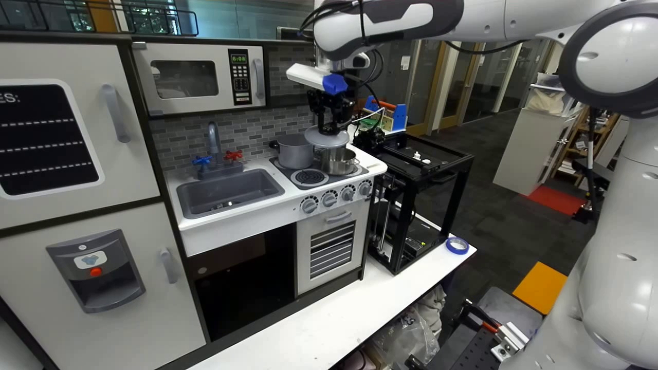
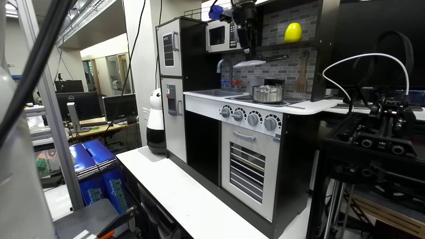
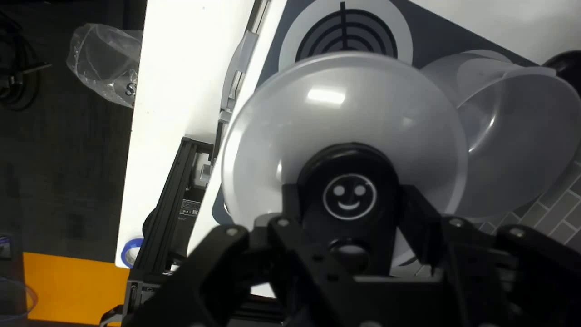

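Note:
A round grey lid (image 1: 327,138) with a black handle hangs above the stove, and my gripper is shut on that handle. The handle (image 3: 348,163) shows a white smiley face between the fingers in the wrist view. Below the lid and toward the front right stands a shiny steel pot (image 2: 268,95), uncovered. Behind it is a grey pot (image 1: 294,152), open at the top, beside the lid's left edge. In exterior view 2, clear space separates the lid (image 2: 249,63) from the steel pot's rim. From the wrist, the lid hides the steel pot.
The toy kitchen has a sink (image 1: 229,191) with a faucet left of the stove and a microwave (image 1: 198,79) above. A yellow object (image 2: 293,32) sits on the shelf. A black-framed machine (image 1: 425,160) stands close to the stove's right end. The front burner (image 1: 309,178) is otherwise bare.

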